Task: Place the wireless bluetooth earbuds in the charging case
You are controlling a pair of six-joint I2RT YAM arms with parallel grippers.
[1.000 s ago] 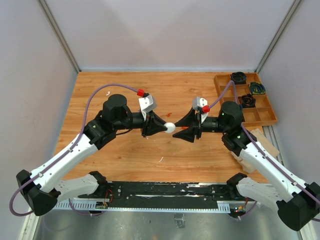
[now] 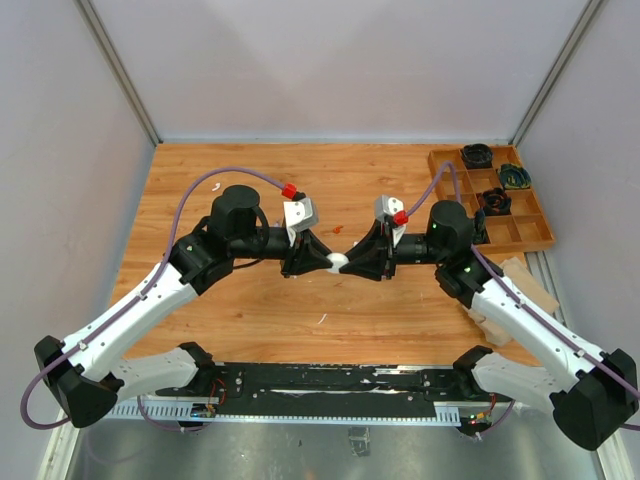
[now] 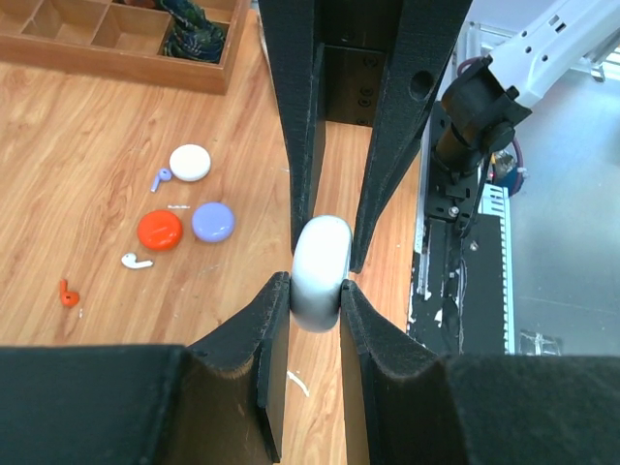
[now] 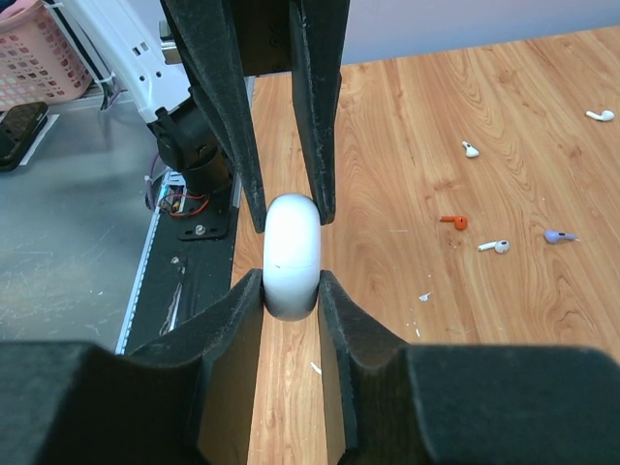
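Observation:
A white charging case (image 2: 337,262) is held in midair between both grippers at the centre of the top view. My left gripper (image 2: 326,262) and my right gripper (image 2: 349,266) are both shut on it from opposite sides. In the left wrist view the case (image 3: 321,262) stands upright between the fingertips. Loose earbuds lie on the table below: a white one (image 3: 137,262), a red one (image 3: 69,297) and a purple one (image 4: 559,236), with others. Red, purple and white round cases (image 3: 160,229) lie near them.
A wooden divided box (image 2: 530,230) with dark coiled items stands at the back right, with crumpled beige material below it at the right edge. The front middle of the table is mostly clear.
My right gripper has closed from open onto the case, its arm shifting slightly. The left gripper has moved very little, still holding the case.

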